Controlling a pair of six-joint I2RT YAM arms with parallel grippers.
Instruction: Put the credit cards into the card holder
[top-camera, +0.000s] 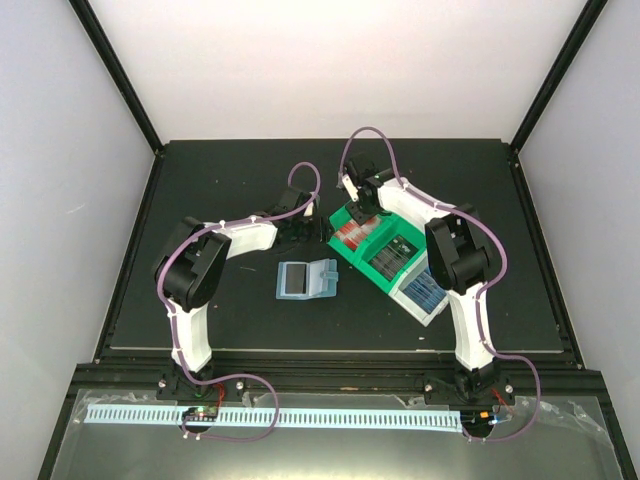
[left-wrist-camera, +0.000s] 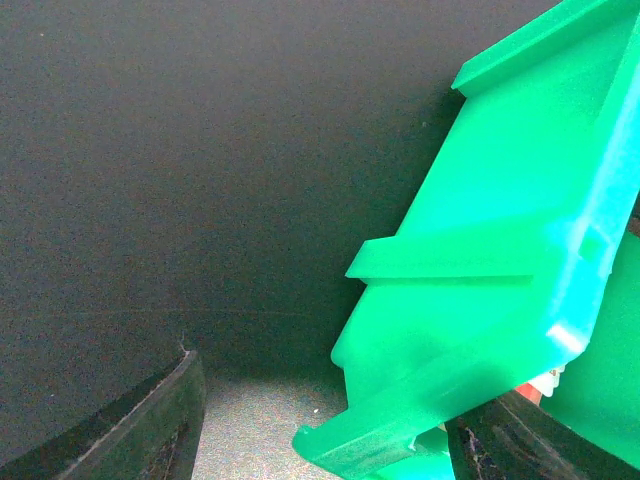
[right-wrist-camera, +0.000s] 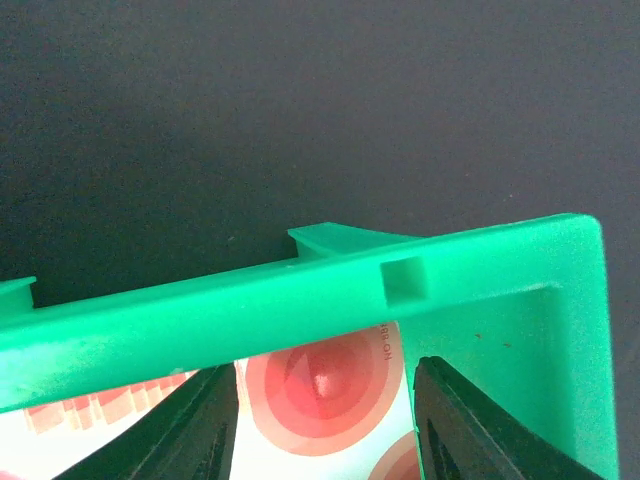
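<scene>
In the top view a light-blue card holder (top-camera: 319, 279) lies spread on the table, with a dark panel on its left half. To its right a green tray (top-camera: 338, 250) sits at an angle. Its compartments hold red-and-white cards (top-camera: 352, 236) and dark cards (top-camera: 393, 257). My left gripper is at the tray's left corner, its fingers apart on either side of the green wall; whether they touch it I cannot tell. My right gripper is open over the red compartment, a card with a red circle (right-wrist-camera: 325, 390) showing between its fingers.
Blue cards (top-camera: 424, 291) fill a white-edged section at the tray's near end. Raised walls divide the compartments. Bare black table (top-camera: 240, 320) surrounds the card holder on the left and front.
</scene>
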